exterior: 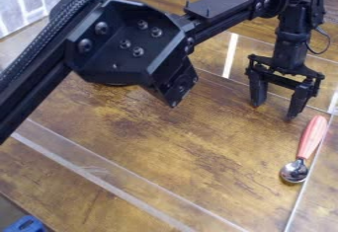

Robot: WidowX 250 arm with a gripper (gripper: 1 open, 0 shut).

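The black robot arm reaches from the upper left to the right, where my gripper (279, 96) points down at the wooden table (145, 167), its two fingers apart with nothing visible between them. A spoon (305, 148) with a red-pink handle and metal bowl lies below and to the right of the gripper, apart from it, bowl toward the front.
A dark object, partly hidden by the arm, is at the upper left. A small blue object (22, 225) sits at the bottom left corner. Pale tape strips run across the table; its middle and front are clear.
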